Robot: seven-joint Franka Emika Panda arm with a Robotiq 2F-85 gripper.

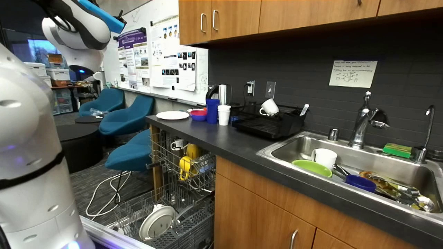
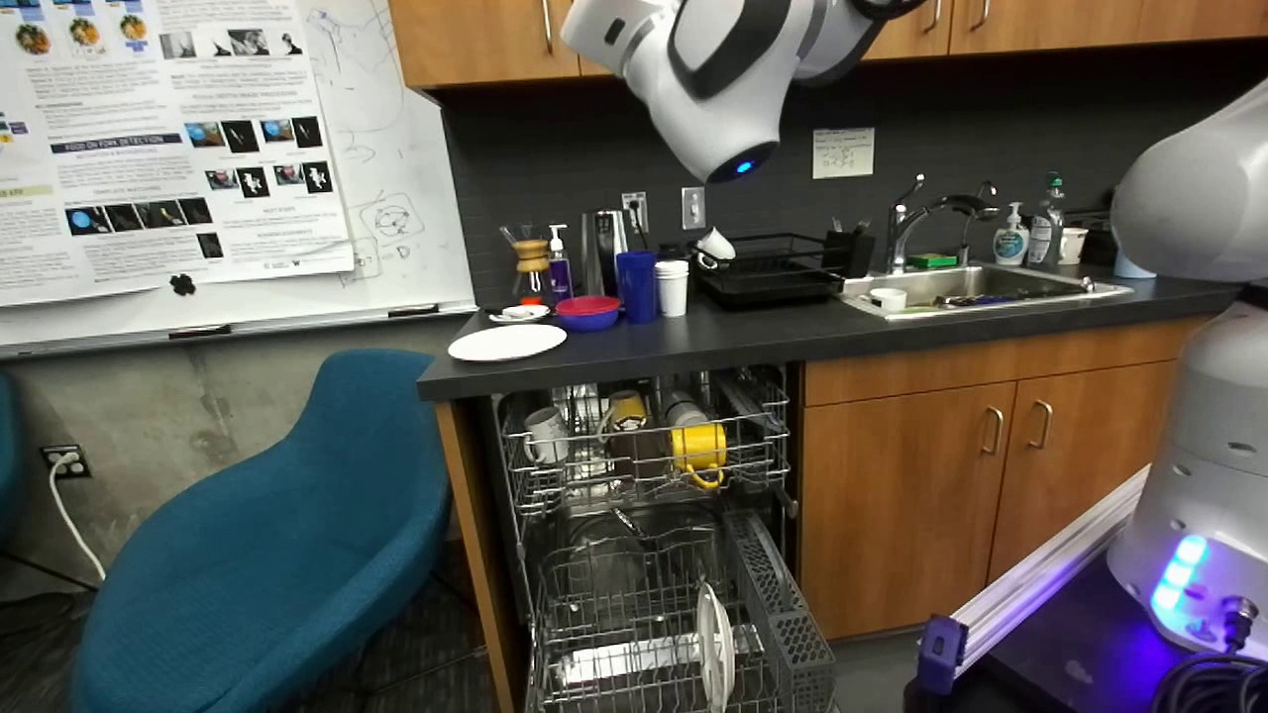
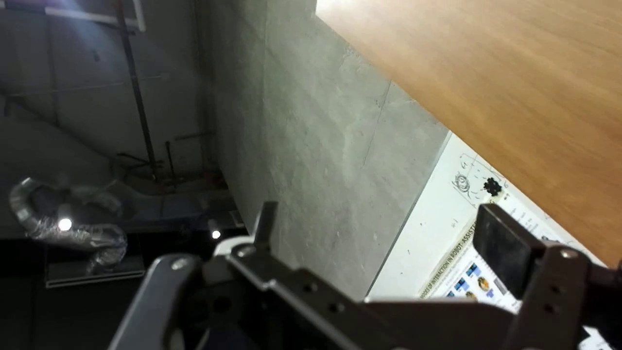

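High above the counter, my gripper is open, with its fingers point(image 3: 502, 248) wide apart and nothing between them. Behind the gap, the wrist view shows bare grey wall and the edge of a whiteboard. In exterior view 2 the arm point(image 2: 725, 95) reaches up past the top edge, so the gripper is out of that picture. The open dishwasher's upper rack point(image 2: 571, 481) holds a yellow mug point(image 2: 698, 448), a white mug point(image 2: 546, 436) and other cups. Its lower rack carries white plates point(image 1: 158, 222).
A wooden cabinet point(image 3: 513, 87) fills the wrist view's upper right. On the counter point(image 2: 737, 345) stand a white plate point(image 2: 508, 344), bowls point(image 2: 588, 314), a blue cup point(image 2: 637, 286) and a dish rack point(image 1: 261, 126). Dishes crowd the sink point(image 1: 286, 155). Blue chairs point(image 2: 279, 535) stand left.
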